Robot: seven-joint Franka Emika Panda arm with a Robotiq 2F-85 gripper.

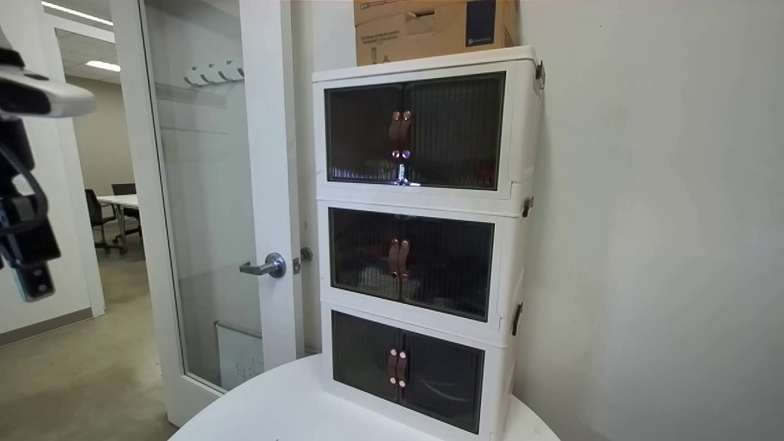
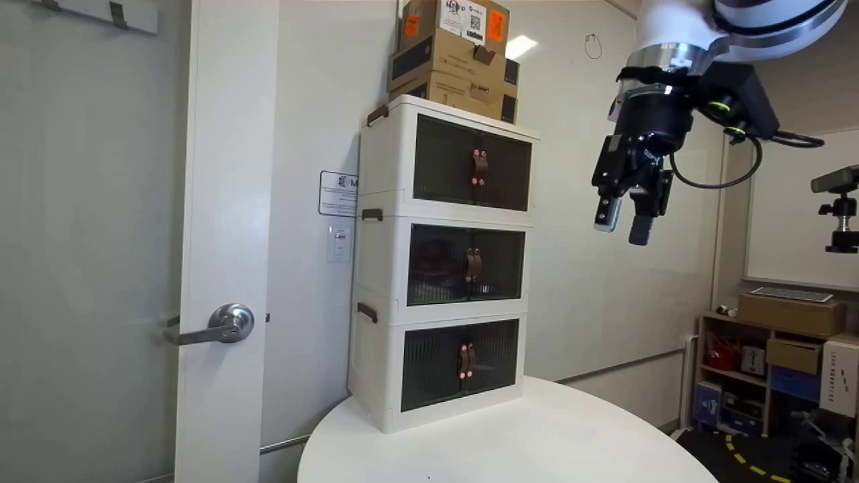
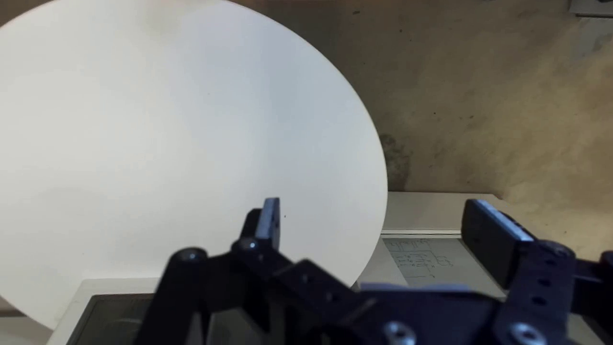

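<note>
A white cabinet of three stacked units [image 2: 378, 257] stands on a round white table [image 2: 564, 426]. Each unit has a pair of dark ribbed doors with brown strap handles, and every pair is closed. The top doors' handles [image 2: 480, 168], the middle handles [image 2: 472, 264] and the bottom handles [image 2: 466, 361] all hang free. My gripper [image 2: 624, 225] is open, pointing downward in the air to the right of the cabinet, apart from it. In the wrist view both fingers of the gripper stand wide apart with nothing between them.
Cardboard boxes [image 2: 451, 72] sit on top of the cabinet. A glass door with a lever handle [image 2: 217, 325] is beside it on the left. The tabletop in front of the cabinet is bare. Shelves with boxes [image 2: 773, 362] stand at the far right.
</note>
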